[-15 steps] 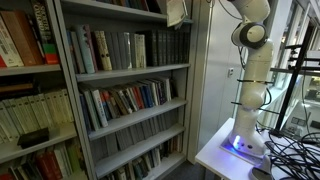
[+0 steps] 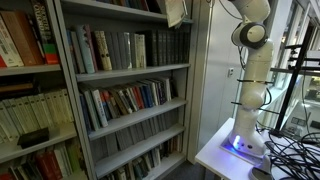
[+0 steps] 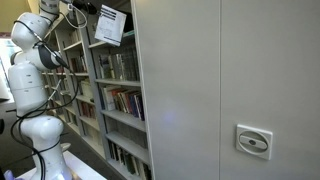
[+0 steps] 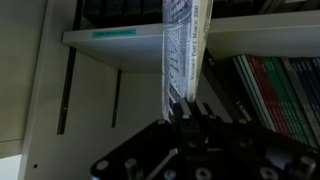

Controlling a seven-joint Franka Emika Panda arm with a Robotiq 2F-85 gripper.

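Observation:
A thin white printed book or booklet (image 4: 181, 60) rises from between the fingers of my gripper in the wrist view, and the fingers are shut on its lower end. Exterior view 2 shows the same white booklet (image 3: 110, 26) tilted, high up in front of the bookshelf (image 3: 125, 117). At the top edge of exterior view 1 only part of the booklet (image 2: 176, 11) is in sight, and the gripper is cut off there.
Rows of books (image 2: 130, 101) fill much of the shelves. In the wrist view a shelf board (image 4: 130, 47) lies behind the booklet, with upright books (image 4: 285, 90) to the right and bare space at left. A white table (image 2: 225, 160) carries the arm base (image 2: 248, 140).

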